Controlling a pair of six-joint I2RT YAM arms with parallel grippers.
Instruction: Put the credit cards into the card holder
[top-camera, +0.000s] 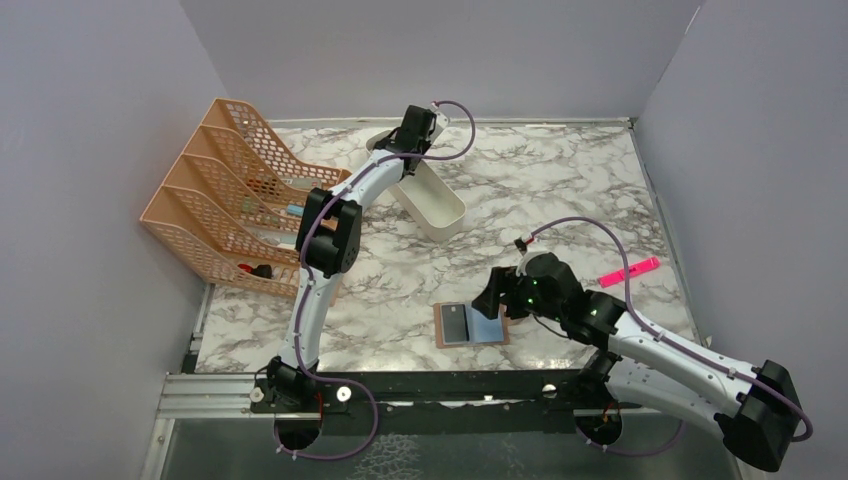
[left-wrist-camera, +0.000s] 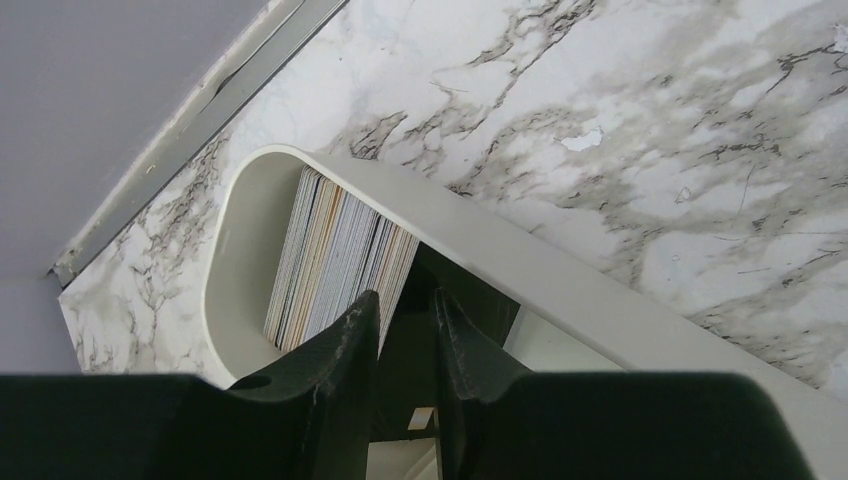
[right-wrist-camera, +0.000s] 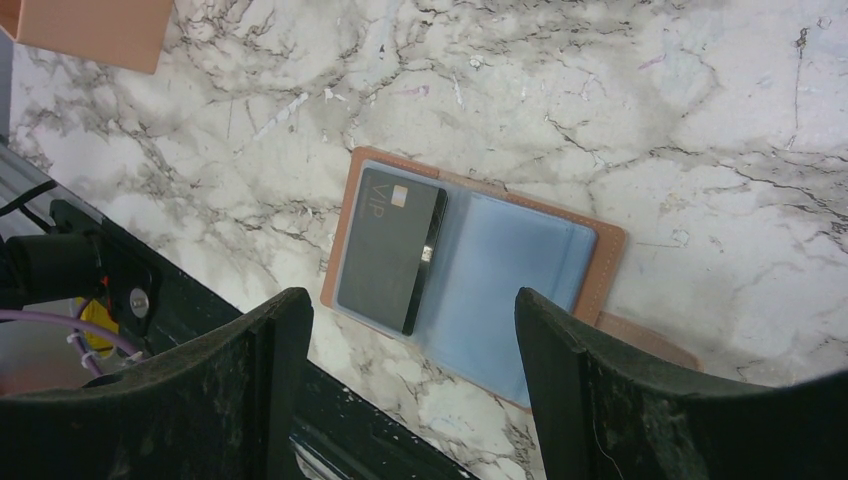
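A white box (top-camera: 430, 200) at the back holds a tight stack of cards (left-wrist-camera: 335, 250) at one end, seen in the left wrist view. My left gripper is over that box beside the stack, part open, with its fingertips a little apart; whether a card is between them I cannot tell. Near the front edge lies the card holder (right-wrist-camera: 500, 280), with a dark VIP card (right-wrist-camera: 390, 245) in its left slot and the pale right slot showing no card. My right gripper hovers open over the holder, nothing between its fingers.
An orange slotted organiser (top-camera: 215, 190) with assorted items fills the left side. A pink object (top-camera: 628, 272) lies at the right edge. The middle and back right of the table are clear.
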